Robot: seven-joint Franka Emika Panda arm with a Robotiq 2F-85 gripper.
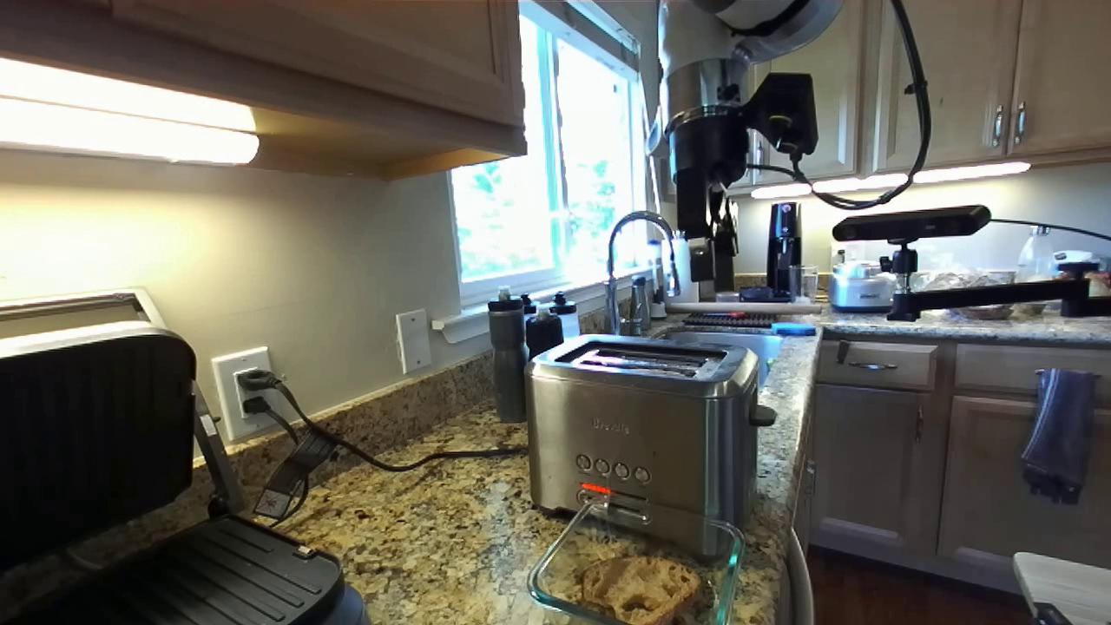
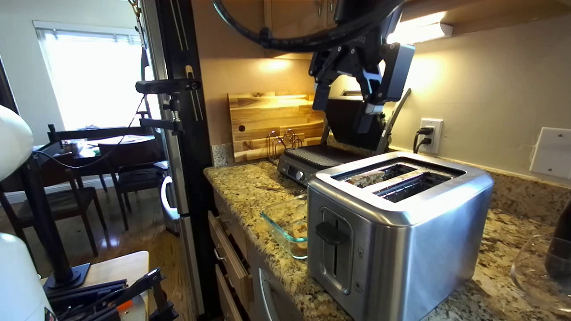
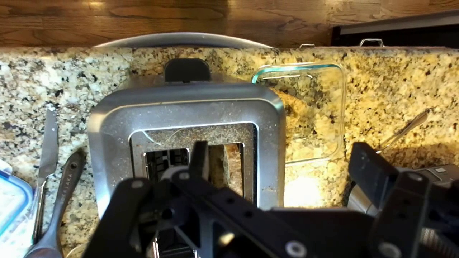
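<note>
A silver two-slot toaster point(image 1: 646, 427) stands on the granite counter. One slice of bread point(image 2: 366, 178) sits down in a toaster slot, and the wrist view shows the same bread point(image 3: 234, 165) from above. Beside the toaster is a clear glass dish point(image 1: 552, 578) holding another bread slice point(image 1: 640, 587). High over the toaster hangs my gripper point(image 2: 342, 115), open, its fingers wide apart with nothing between them. From the wrist, one fingertip point(image 3: 199, 157) overlaps the toaster top and the other finger point(image 3: 370, 172) is past the dish. The toaster lever point(image 2: 332, 233) is on its end face.
An open contact grill point(image 2: 326, 155) sits beyond the dish, against the wall side. A knife point(image 3: 49, 146) and a grey-handled utensil point(image 3: 64, 193) lie on the toaster's other side. Dark bottles point(image 1: 508, 354) stand behind the toaster. A power cord point(image 1: 406, 462) crosses the counter.
</note>
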